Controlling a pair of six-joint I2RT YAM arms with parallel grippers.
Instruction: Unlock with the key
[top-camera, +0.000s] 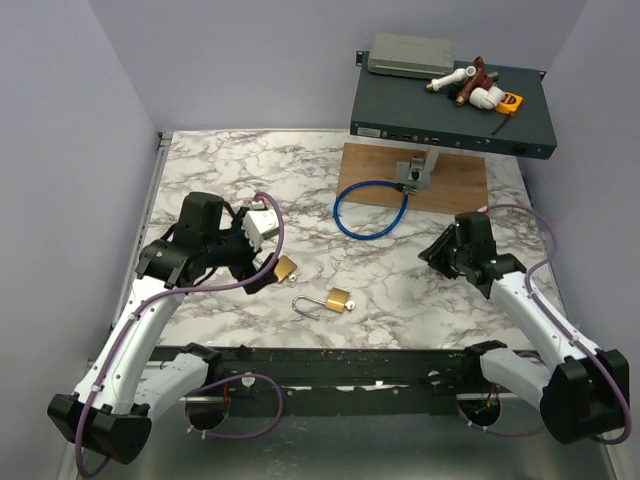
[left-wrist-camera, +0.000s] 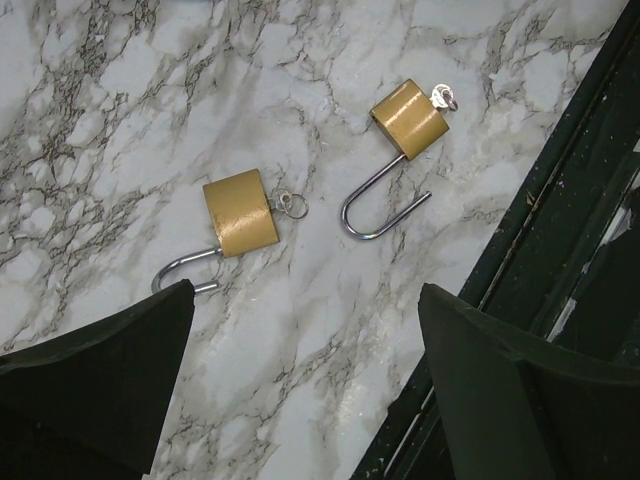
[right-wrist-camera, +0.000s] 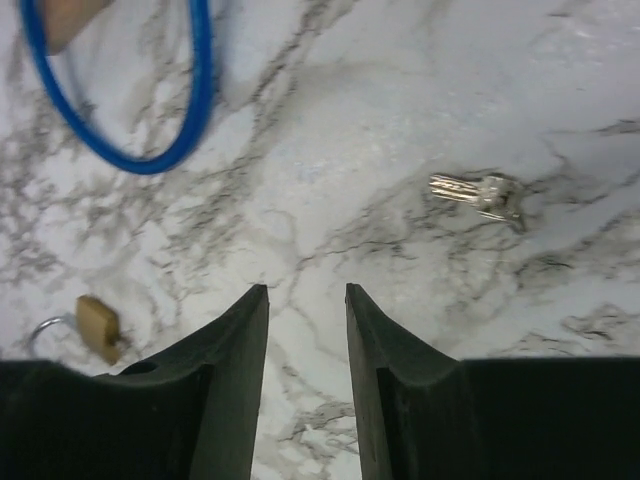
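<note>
Two brass padlocks with their shackles swung out lie on the marble table: one padlock (top-camera: 338, 300) in the front middle, the other padlock (top-camera: 287, 267) just behind and left of it. Each has a key and ring at its base. My left gripper is open above the table, near the rear padlock (left-wrist-camera: 241, 212), with nothing between its fingers. In the right wrist view a small silver bunch of keys (right-wrist-camera: 482, 194) rests on the marble, apart from my right gripper, which stands open and empty above the table.
A blue locked cable loop (top-camera: 338, 215) lies at the back middle, attached by a bracket on a wooden board (top-camera: 458, 185). A dark shelf unit (top-camera: 450, 105) overhangs that area. The table's front edge (top-camera: 330, 365) is dark. Bare marble lies around the middle.
</note>
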